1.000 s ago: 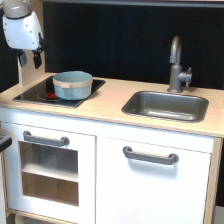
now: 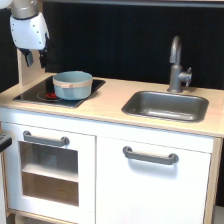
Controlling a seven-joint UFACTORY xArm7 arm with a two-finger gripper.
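A blue-grey pot stands upright on the dark cooktop, at the left of the light wooden counter. Up and to the left of the pot, my white gripper hangs in the air. Its dark fingers appear apart, with nothing visible between them. It touches neither the pot nor the counter.
The metal sink and its grey faucet occupy the counter's right side. Bare counter lies between cooktop and sink. Below are a window-fronted cabinet door and a white door, both with grey handles.
My gripper has shifted slightly to the right and is a little nearer the pot. The pot, the sink and the cabinet doors look unchanged.
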